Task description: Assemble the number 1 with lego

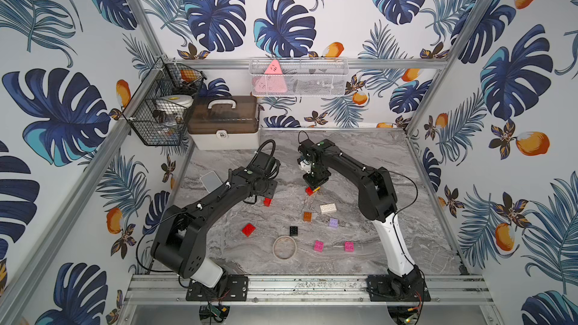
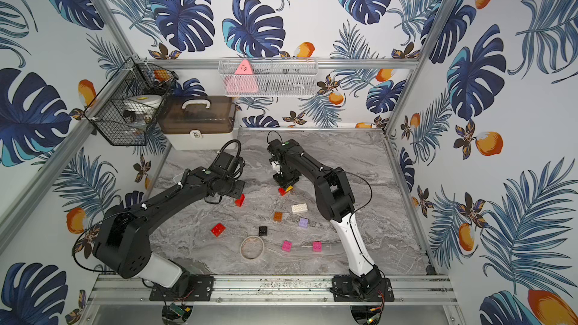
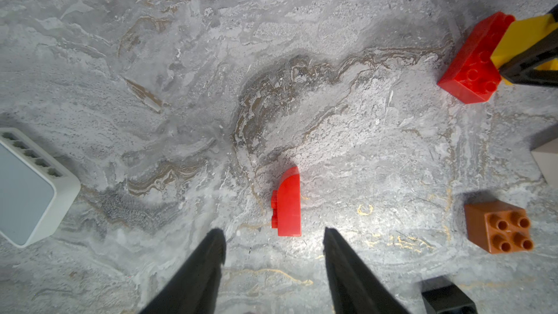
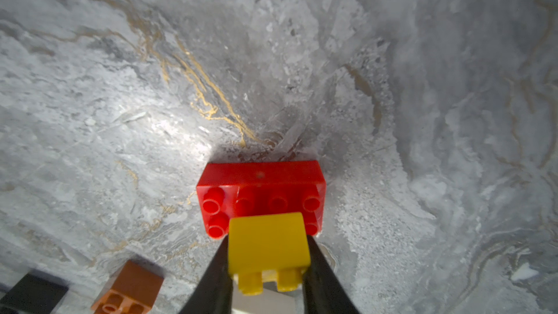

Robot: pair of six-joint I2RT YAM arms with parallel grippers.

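Note:
My right gripper is shut on a yellow brick (image 4: 267, 238), held just over a long red brick (image 4: 261, 171) on the marble table; whether they touch I cannot tell. The left wrist view shows that red brick (image 3: 465, 75) at upper right with the yellow brick beside it. My left gripper hangs open, its fingers apart with nothing between them, above a curved-topped red piece (image 3: 289, 203) lying on the table.
An orange brick (image 1: 307, 216), white brick (image 1: 327, 208), black brick (image 1: 293, 230), several pink and lilac bricks, a red brick (image 1: 248, 229) and a round ring (image 1: 284, 237) lie nearer the front. A lidded box (image 1: 224, 132) stands at back left.

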